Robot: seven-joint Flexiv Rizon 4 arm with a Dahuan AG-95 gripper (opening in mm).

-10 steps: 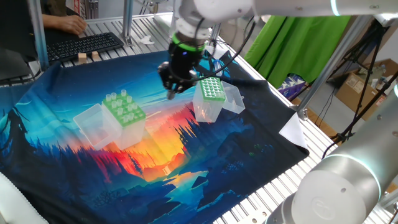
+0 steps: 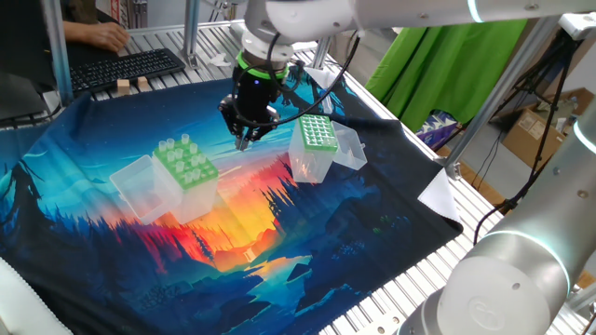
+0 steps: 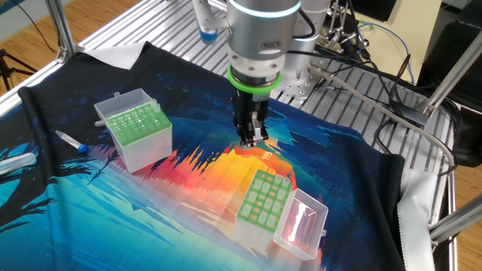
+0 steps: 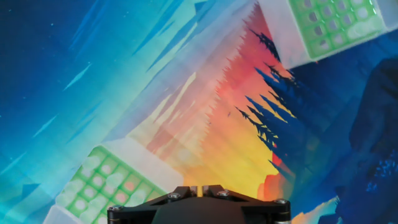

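My gripper hangs above the cloth between two translucent boxes with green racks. In the wrist view its fingertips stand close together, a narrow yellowish gap between them; no held object is clear. One box [image 2: 196,202] has several clear tubes or tips standing in its green rack [image 2: 186,166]; its lid is folded open. It shows at the lower left in the wrist view, beside the gripper. The other box [image 3: 144,150] has a green grid [image 3: 139,120] of mostly bare-looking holes and an open lid. Part of it fills the wrist view's upper right corner.
A blue-capped pen [image 3: 71,141] and a white marker-like object [image 3: 16,163] lie on the printed cloth [image 3: 203,158]. A keyboard [image 2: 126,68] and a person's hand [image 2: 109,37] are at the far left in exterior view 1. Bare cloth separates the boxes.
My gripper has moved left in exterior view 1 since about a second ago. It has shifted only slightly since. Both boxes stayed in place.
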